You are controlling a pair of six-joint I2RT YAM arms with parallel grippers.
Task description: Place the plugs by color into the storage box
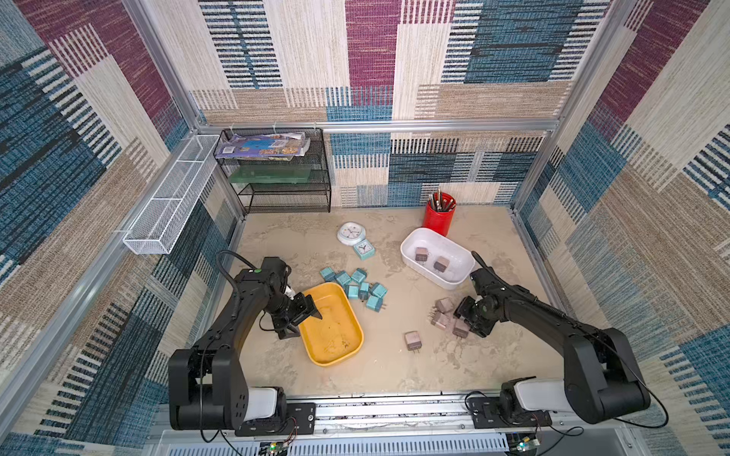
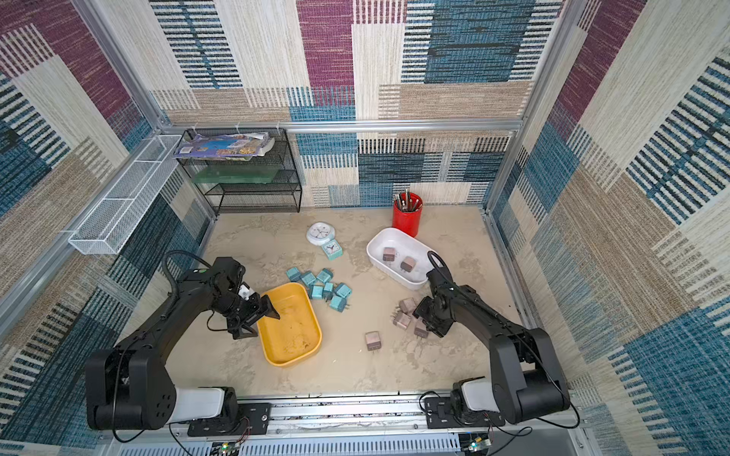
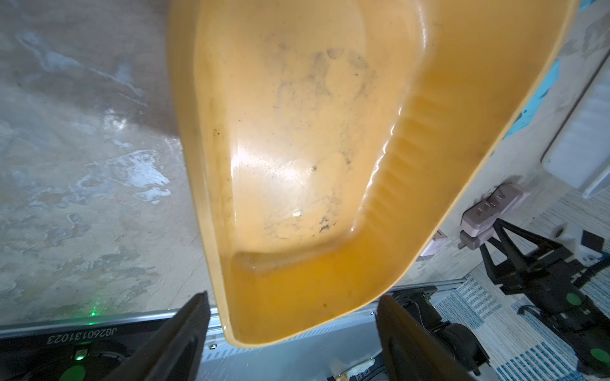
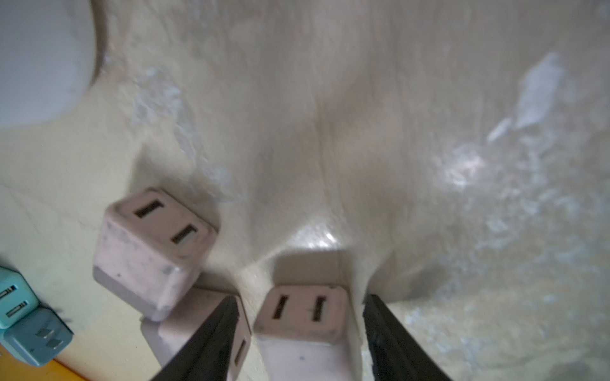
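Note:
My right gripper is part open, its fingers on either side of a pink plug (image 4: 305, 317), with gaps still showing. Two more pink plugs (image 4: 155, 247) lie just left of it in the right wrist view. A lone pink plug (image 1: 412, 340) rests nearer the front edge. Inside the white box (image 1: 464, 279) are two pink plugs (image 1: 441, 263). Several teal plugs (image 1: 358, 275) form a loose group behind the yellow box (image 1: 353, 351), which is empty. Over that box's left rim, my left gripper stands open and holds nothing.
A red pen cup (image 1: 438, 216) stands behind the white box. A round white clock (image 1: 351, 232) and a small teal clock (image 1: 364, 248) sit at the back. The black wire shelf (image 1: 289, 199) fills the rear left. Teal plugs lie on the table between the two boxes.

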